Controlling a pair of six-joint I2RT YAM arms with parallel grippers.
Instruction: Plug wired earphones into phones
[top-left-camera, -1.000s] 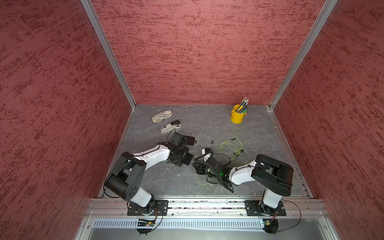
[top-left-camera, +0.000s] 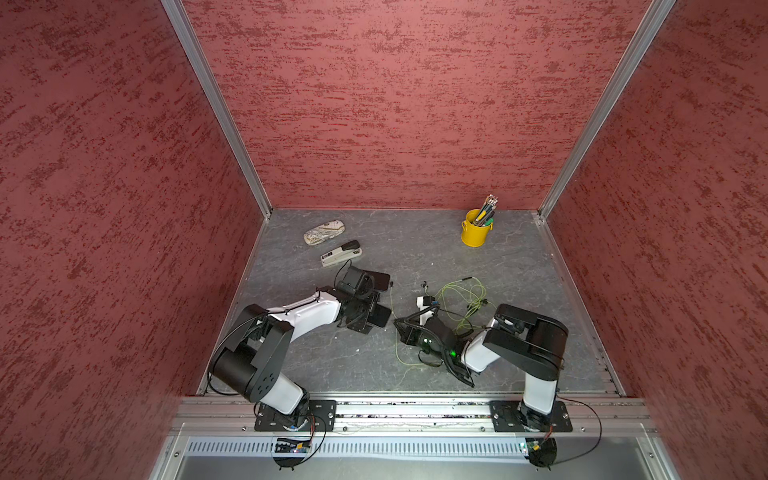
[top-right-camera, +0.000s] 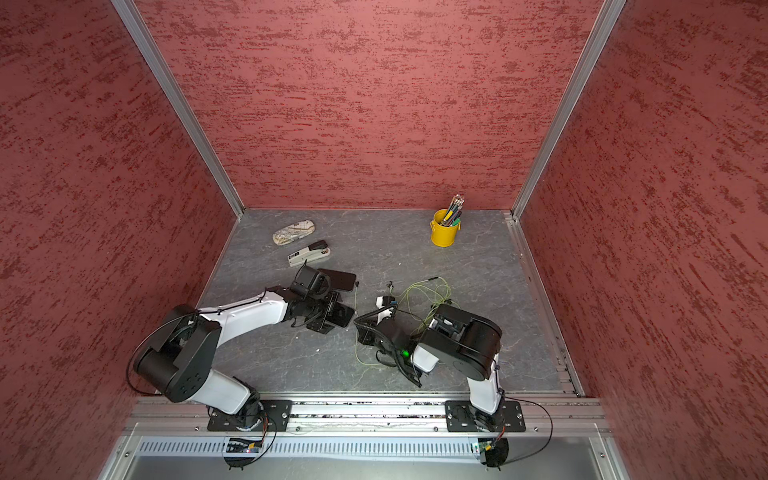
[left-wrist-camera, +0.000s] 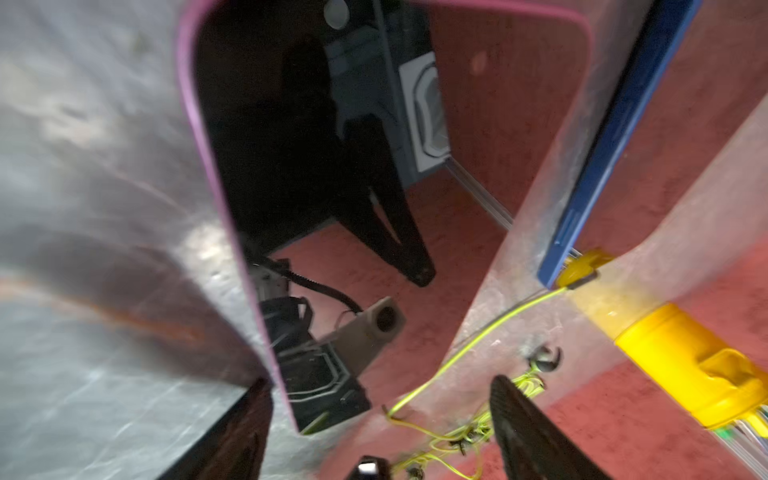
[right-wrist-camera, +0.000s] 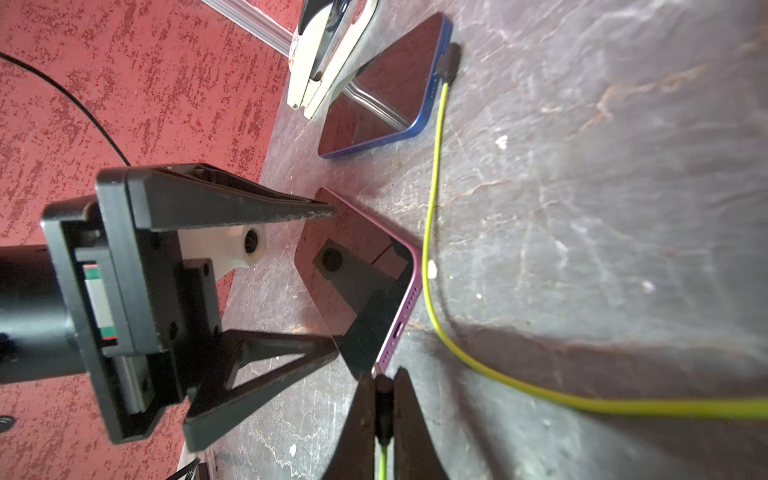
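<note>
The pink-framed phone (right-wrist-camera: 360, 280) rests on the table, its port edge facing my right gripper in the right wrist view. My left gripper stands open, its fingers (right-wrist-camera: 240, 204) spread at two opposite sides of that phone; whether both touch it I cannot tell. My right gripper is shut on a black earphone plug (right-wrist-camera: 384, 408), with yellow-green cable below, just short of the port edge. Farther back lies the blue-framed phone (right-wrist-camera: 392, 80). Another cable's black plug (right-wrist-camera: 449, 62) lies at its edge; whether it is seated is unclear.
Coiled yellow-green cable (top-left-camera: 476, 296) lies behind my right arm. A yellow pen bucket (top-left-camera: 473, 233) stands at the back right, a stapler (top-left-camera: 341, 256) and a patterned case (top-left-camera: 324, 233) at the back left. The back middle is clear.
My right gripper has shifted slightly right and toward the front. The pink-framed phone has slid a little to the right, while the left arm is almost unmoved.
</note>
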